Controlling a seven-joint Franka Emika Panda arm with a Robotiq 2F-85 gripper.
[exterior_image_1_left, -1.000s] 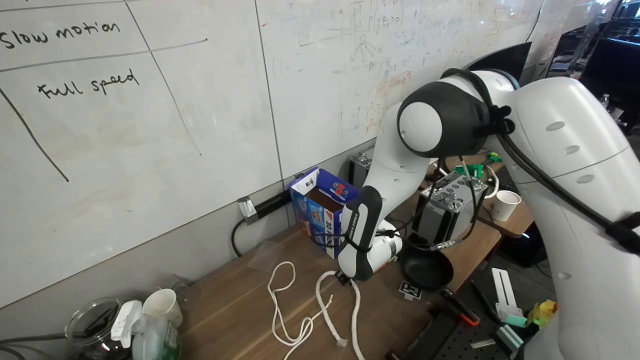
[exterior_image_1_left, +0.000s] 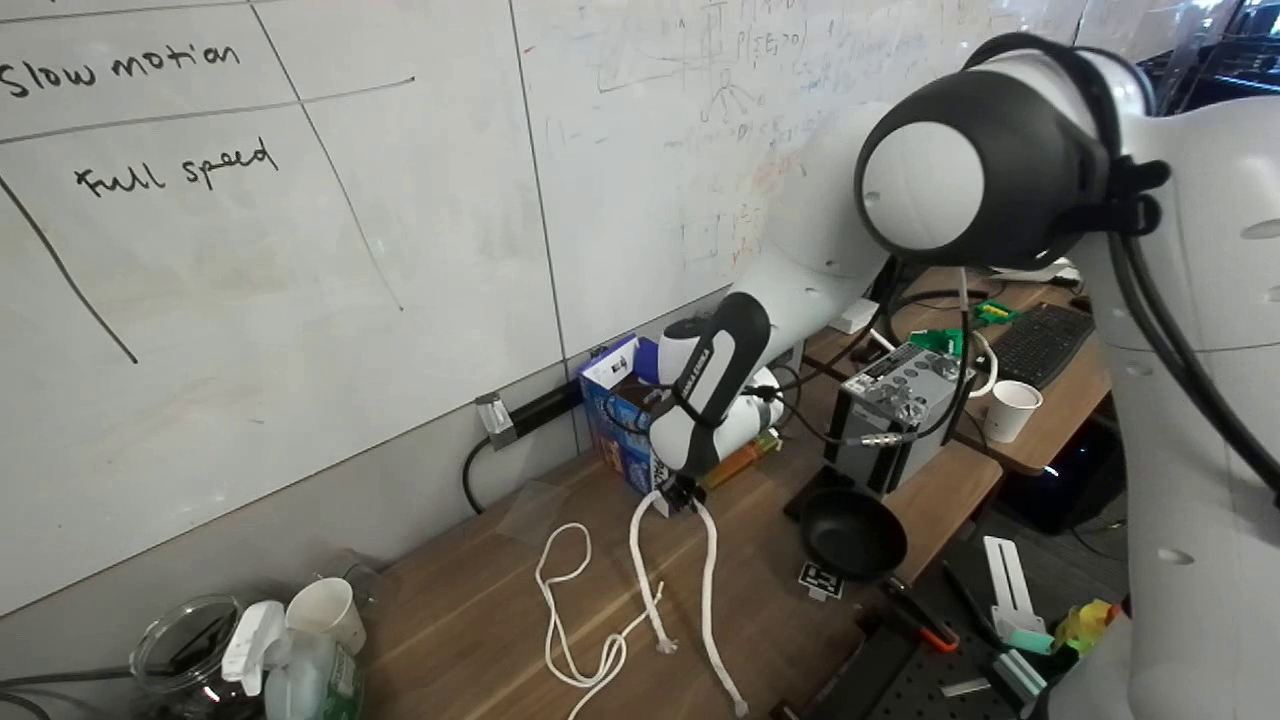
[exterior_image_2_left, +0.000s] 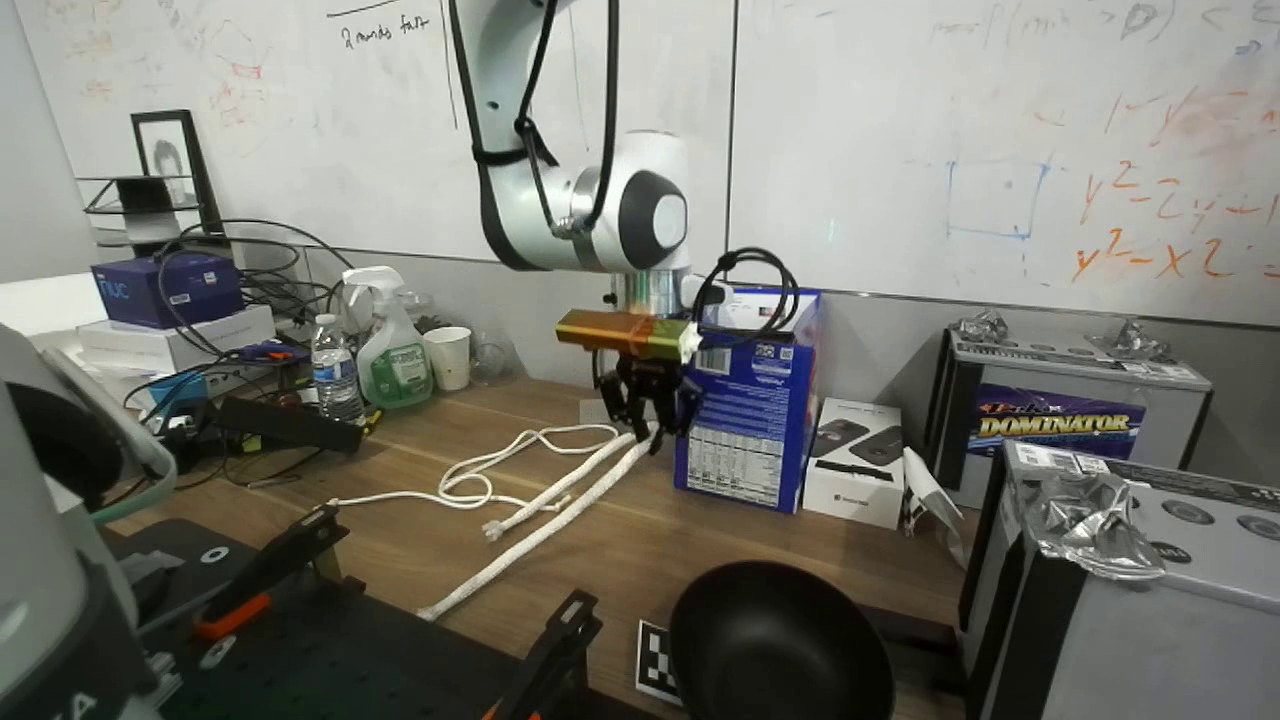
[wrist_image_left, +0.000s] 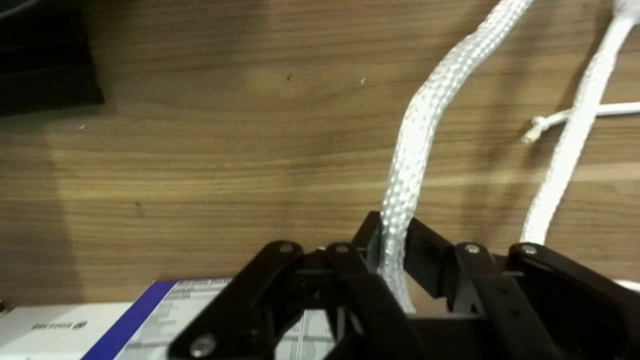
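Held above the wooden table, my gripper (exterior_image_2_left: 649, 422) is shut on a thick white braided rope (wrist_image_left: 414, 138). The rope passes between its fingers, and two lengths of it hang down in exterior view 1, one (exterior_image_1_left: 713, 576) ending lower than the other. In exterior view 2 both lengths slope to the left, toward the front of the table. A thinner white cord (exterior_image_1_left: 549, 600) lies in loose loops on the table beside the thick rope. In the wrist view a knotted cord end (wrist_image_left: 535, 127) shows near the farther length of rope.
A blue box (exterior_image_2_left: 750, 408) stands right behind and beside the gripper, with a small white box (exterior_image_2_left: 854, 462) near it. A black pan (exterior_image_1_left: 852, 534) and grey battery-like boxes (exterior_image_2_left: 1128, 576) occupy the right. Spray bottle (exterior_image_2_left: 393, 348) and paper cup (exterior_image_2_left: 449, 356) stand far left.
My gripper has risen and moved back toward the blue box, carrying the thick rope, whose two lengths now hang straighter. The thin cord lies as before.
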